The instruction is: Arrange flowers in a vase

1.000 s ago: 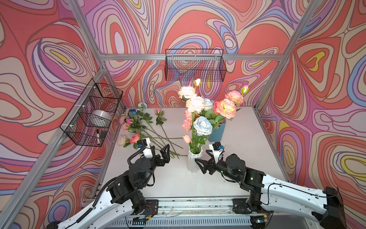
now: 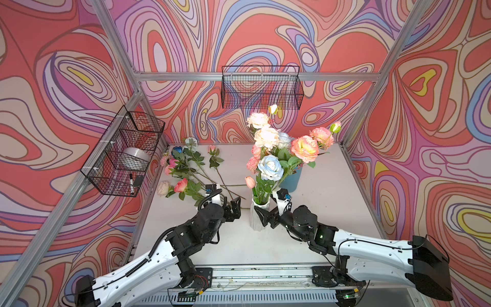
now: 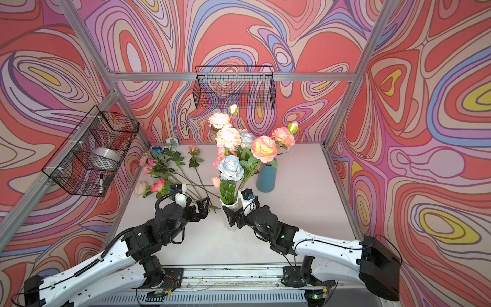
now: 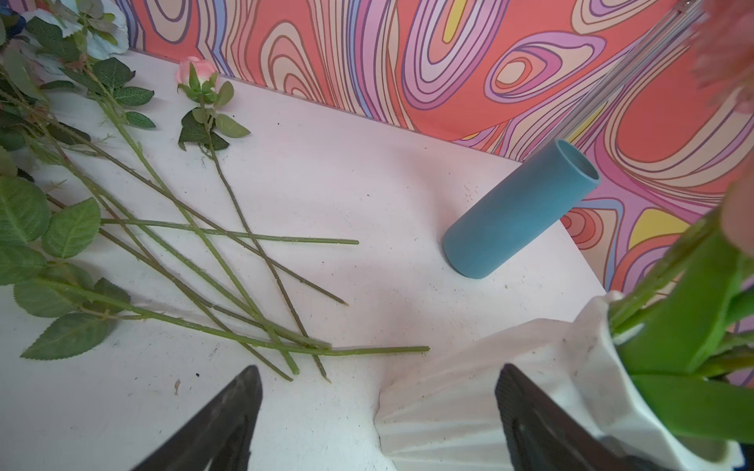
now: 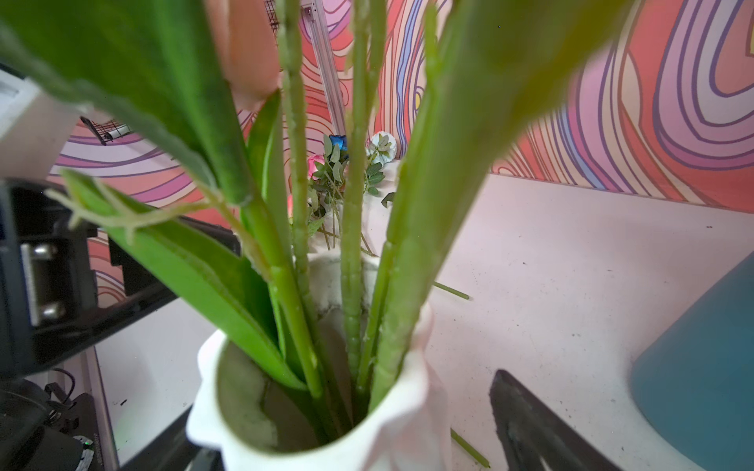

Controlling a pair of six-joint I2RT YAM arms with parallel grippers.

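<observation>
The white ribbed vase [image 2: 256,220] stands upright near the table's middle, filled with cream, pink, peach and pale blue flowers [image 2: 271,167]. My right gripper is open around the vase's upper part, one finger on each side; whether either finger touches it cannot be told. My left gripper [image 2: 236,203] hangs open to the left of the vase with nothing between its fingers. In the left wrist view, the vase [image 4: 487,392] lies partly behind the right-hand finger [image 4: 534,420]. Loose flowers [image 2: 180,185] lie at the table's left, their bare stems [image 4: 259,333] crossing toward the vase.
A blue cylindrical vase [image 4: 510,212] stands behind the white one, partly covered by blooms in the top left view. Wire baskets hang on the left frame [image 2: 122,153] and back wall [image 2: 261,92]. The table's right side [image 2: 332,204] is bare.
My right gripper has moved left from beside the vase to around it. The left gripper has shifted right, toward the vase. The flower heads in the vase have swung slightly right.
</observation>
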